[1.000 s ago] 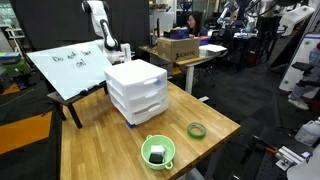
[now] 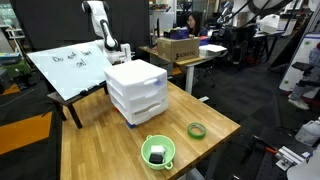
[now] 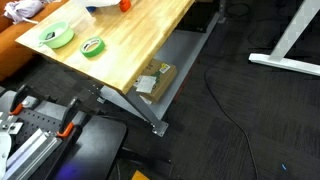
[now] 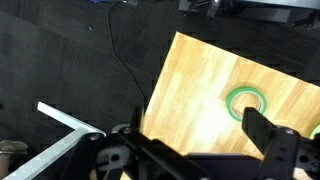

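Observation:
Near the front right corner of the wooden table lies a green tape roll (image 2: 196,136), flat and with nothing on it. Left of it stands a light green two-handled bowl (image 2: 149,161), holding a white item (image 2: 157,149) and a small dark one. My gripper is open, its dark fingers wide apart and empty. It hangs high above the table's edge, and the tape roll (image 4: 230,104) appears close to the right finger, well below it. Only a sliver of the bowl (image 4: 316,131) shows in the wrist view.
A white drawer unit (image 2: 137,98) stands farther back on the table. Below the tabletop, a cardboard box (image 3: 156,79) rests on a shelf. Dark floor (image 3: 230,110) lies open beyond the table edge, crossed by a thin cable.
At the upper right of exterior view 1, my arm has swung leftward, towards the table. The tape roll, bowl and drawer unit have stayed where they were.

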